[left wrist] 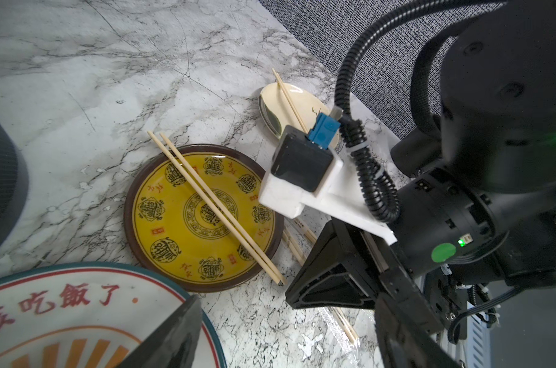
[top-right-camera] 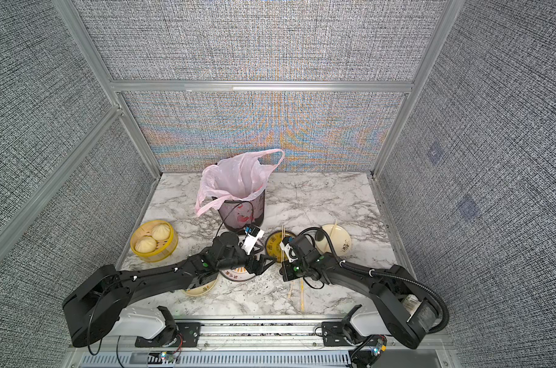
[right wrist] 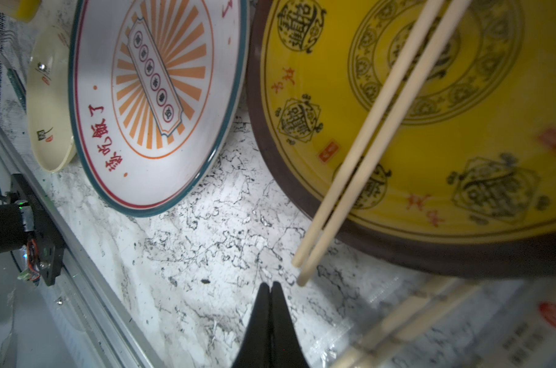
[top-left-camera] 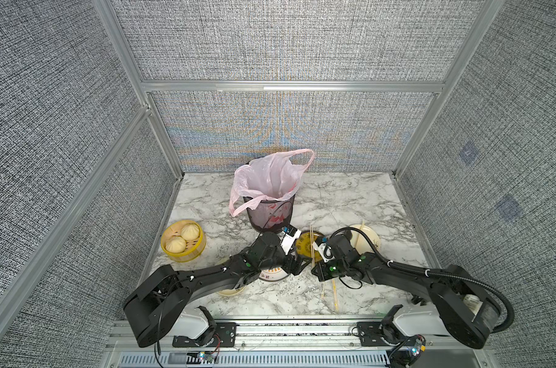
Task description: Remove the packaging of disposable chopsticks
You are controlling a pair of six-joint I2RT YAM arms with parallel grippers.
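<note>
Two bare chopsticks (left wrist: 213, 208) lie across the yellow plate (left wrist: 152, 230), their near ends past its rim. In the right wrist view those chopsticks (right wrist: 376, 135) end just ahead of my right gripper, which is shut with nothing visible between its fingertips. On the table lies another pair of chopsticks in clear wrapping (left wrist: 342, 331), partly hidden behind the right gripper in the left wrist view. My left gripper stands open and empty, its fingers wide apart, facing the right one.
A bin (top-left-camera: 270, 211) with a pink bag (top-left-camera: 272, 178) stands behind the arms. To the left are a white plate (right wrist: 161, 178) and a bun steamer (top-left-camera: 183, 254); a cream dish (left wrist: 305, 101) with chopsticks is at the right. The table behind the yellow plate is clear.
</note>
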